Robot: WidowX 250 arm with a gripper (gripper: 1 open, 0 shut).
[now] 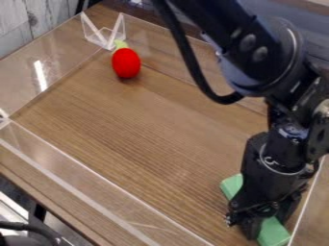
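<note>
My gripper [247, 213] is low at the bottom right, closed around a green block [272, 232] that lies on the wooden surface along its right edge. The block shows on both sides of the fingers; the exact grip is partly hidden by the dark gripper body.
A red ball lies at the upper left, near a white wire-like frame [103, 31] and a small yellow-green item behind it. The middle of the wooden table [129, 125] is clear. Clear barriers run along the left and front edges.
</note>
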